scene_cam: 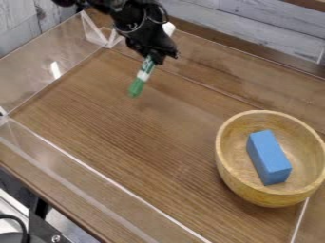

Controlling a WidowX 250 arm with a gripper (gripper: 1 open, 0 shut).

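Note:
My black gripper (148, 57) is at the top centre of the camera view, above the wooden table (127, 152). It is shut on a green-and-white stick-like object (137, 85), which hangs tilted below the fingers, its green end lowest. Whether that end touches the table I cannot tell.
A wooden bowl (238, 180) with a blue block (268, 157) in it stands at the right. A small white object (168, 28) is behind the gripper. Clear plastic edging runs along the left. The middle of the table is clear.

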